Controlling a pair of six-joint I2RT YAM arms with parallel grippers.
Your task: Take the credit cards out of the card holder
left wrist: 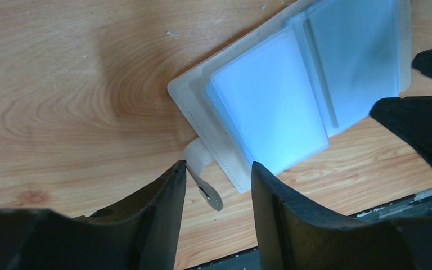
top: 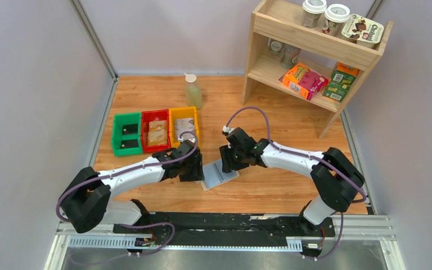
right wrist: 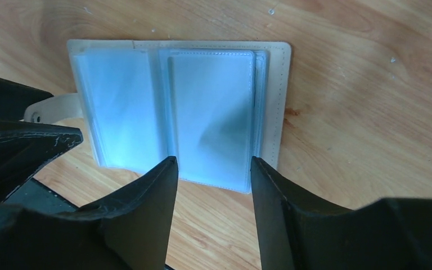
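Note:
The card holder lies open on the table, a pale cover with bluish translucent sleeves; no printed card face shows in them. My left gripper stands open at its left edge, the snap strap rising between its fingers beside the left one. Over the right-hand sleeve, my right gripper is open too, with the sleeve's edge and the wooden table visible in the gap. Whether its fingertips touch the sleeve, I cannot tell. In the top view, both grippers partly cover the holder.
Green, red and yellow bins stand behind the left arm, with flat card-like pieces inside. A pump bottle is at the back and a wooden shelf at back right. Both grippers are close together over the holder.

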